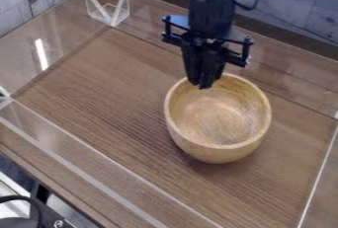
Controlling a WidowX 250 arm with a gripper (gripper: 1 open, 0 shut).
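A pale wooden bowl point(218, 123) sits on the brown table point(93, 104), right of centre. The black robot gripper point(203, 76) hangs over the bowl's back rim, its fingertips near the rim. Whether it is open or shut, and whether anything is between the fingers, is hard to tell at this size.
A clear plastic holder point(109, 9) stands at the back left, and another clear object is cut off at the left edge. Black cables lie at the bottom left corner. The left half of the table is otherwise clear.
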